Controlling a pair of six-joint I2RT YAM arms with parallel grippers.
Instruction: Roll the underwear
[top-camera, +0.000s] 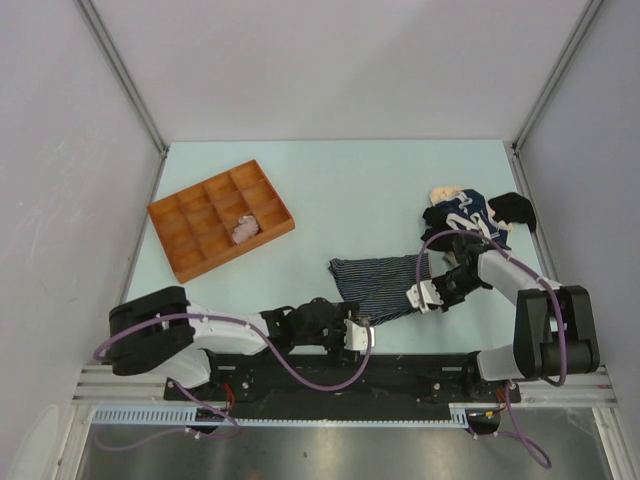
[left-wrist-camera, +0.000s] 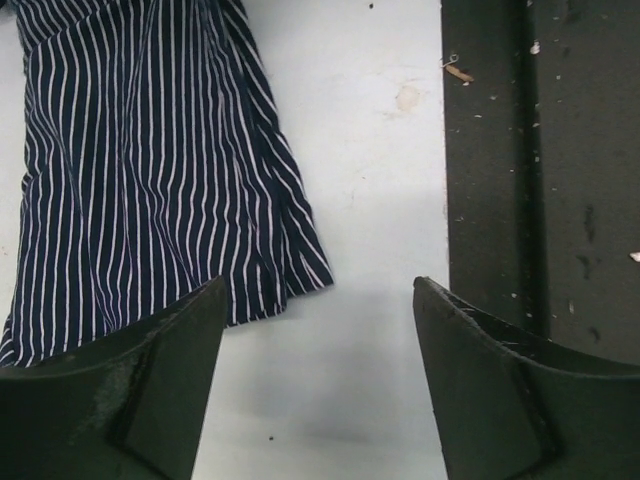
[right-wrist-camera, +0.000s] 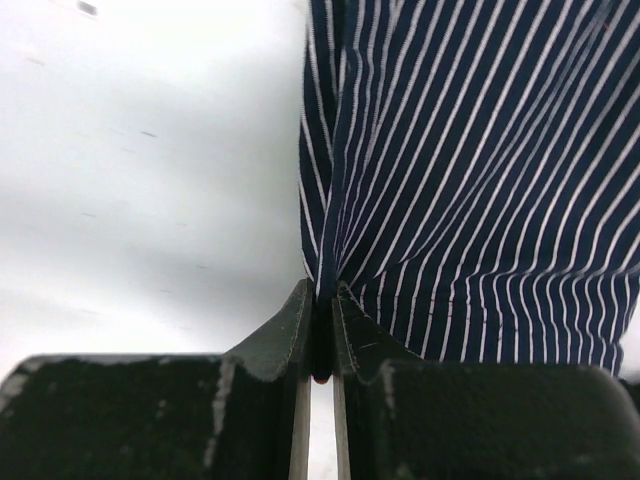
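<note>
The navy striped underwear (top-camera: 385, 280) lies spread on the table between my arms. In the left wrist view its near corner (left-wrist-camera: 150, 190) is folded double beside the table's front edge. My left gripper (top-camera: 355, 340) is over that edge; its fingers (left-wrist-camera: 130, 390) stand apart with nothing between them, just short of the cloth. My right gripper (top-camera: 425, 298) is shut on the right edge of the underwear (right-wrist-camera: 470, 180), with a narrow fold of fabric (right-wrist-camera: 322, 330) pinched between its fingertips.
An orange divided box (top-camera: 200, 200) with a pink cloth stands at the back left. A pile of dark and beige garments (top-camera: 480, 210) lies at the back right. The back middle of the table is clear.
</note>
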